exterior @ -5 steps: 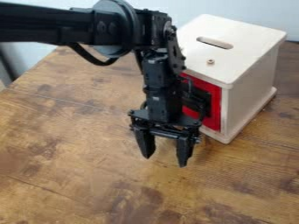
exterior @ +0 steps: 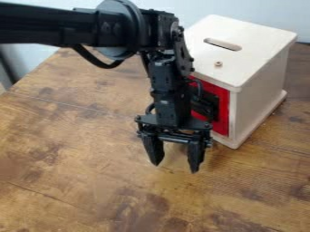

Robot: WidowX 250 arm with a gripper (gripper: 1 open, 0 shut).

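Observation:
My black gripper (exterior: 173, 159) hangs fingertips down over the wooden table, left of and in front of a pale wooden box (exterior: 256, 91). Its two fingers stand apart with nothing visible between them. The box has a slot in its top and a red front panel (exterior: 211, 95) with dark hardware on it, partly hidden behind the arm.
The wooden table (exterior: 85, 163) is clear to the left and in the foreground. The box stands at the back right. Beyond the table's back left edge is a pale wall or floor.

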